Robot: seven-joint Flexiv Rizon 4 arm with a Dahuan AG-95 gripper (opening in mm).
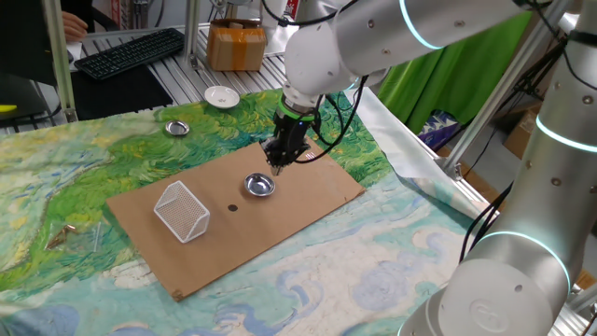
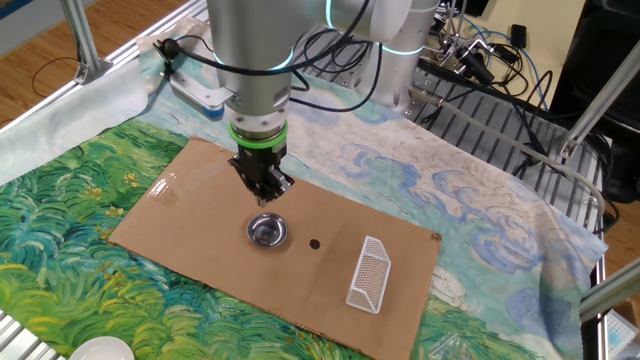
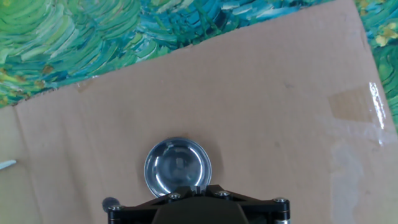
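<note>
A small shiny metal bowl [image 1: 259, 185] rests upright on a flat brown cardboard sheet [image 1: 177, 271], and it looks empty. My gripper [image 1: 276, 170] points down just above the bowl's far right side in exterior view 1. From exterior view 2, the gripper [image 2: 262, 203] hangs over the rim of the bowl [image 2: 267, 230]. The wrist view has the bowl [image 3: 177, 165] directly in front of the narrow, joined fingertips, its near edge partly covered by them. Nothing shows between the fingers, which appear shut.
A white mesh goal-like frame [image 1: 182, 213] and a dark round spot [image 1: 232, 208] are on the cardboard. Beyond it lie another metal dish [image 1: 177, 128] and a white bowl [image 1: 222, 97]. The cardboard's taped end [image 3: 357, 109] is clear.
</note>
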